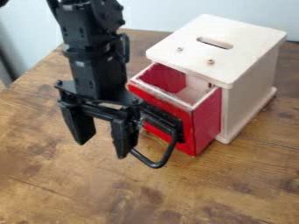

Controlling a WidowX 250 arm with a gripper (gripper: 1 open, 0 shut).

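A pale wooden box (247, 109) with a slotted top stands at the right, its red drawer (201, 127) pulled partly out toward the left. The drawer's inside looks empty from here, though only partly visible. A black handle (156, 160) is on the drawer's front, partly behind the gripper. My black gripper (100, 131) hangs in front of the drawer, to its left, fingers apart and open, with nothing seen between them.
The wooden tabletop (70, 184) is clear in the foreground and to the left. A pale wall runs along the back.
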